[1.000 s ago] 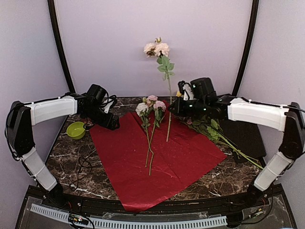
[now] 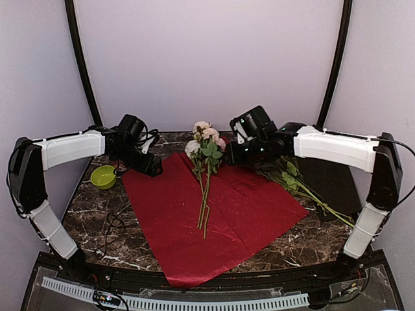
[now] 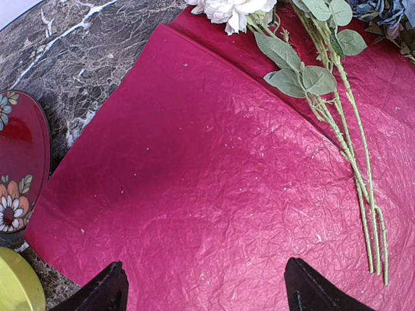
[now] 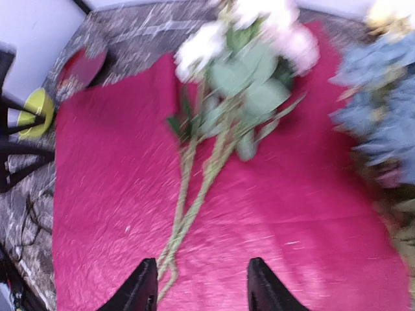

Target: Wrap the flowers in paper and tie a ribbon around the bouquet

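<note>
White and pink flowers (image 2: 207,139) lie together on the red wrapping sheet (image 2: 162,214), their green stems (image 2: 204,204) crossing and pointing toward the front edge. My right gripper (image 2: 235,154) hovers to the right of the blooms. In the right wrist view the fingers (image 4: 144,288) stand apart with the sheet and part of the stems seen between them. Over the left part of the sheet hangs my left gripper (image 2: 155,170), well apart from the flowers. Its fingers (image 3: 107,285) are spread, and nothing lies between them in the left wrist view.
More flowers with blue heads (image 4: 379,107) lie to the right, their stems (image 2: 324,204) on a dark mat (image 2: 334,181). A yellow-green bowl (image 2: 104,177) stands at the left, near a red floral object (image 3: 24,162). The sheet's front part is bare.
My right gripper brought a pale flower down beside the others and let it go. It has since moved down and slightly to the left, empty. The left arm has stayed still.
</note>
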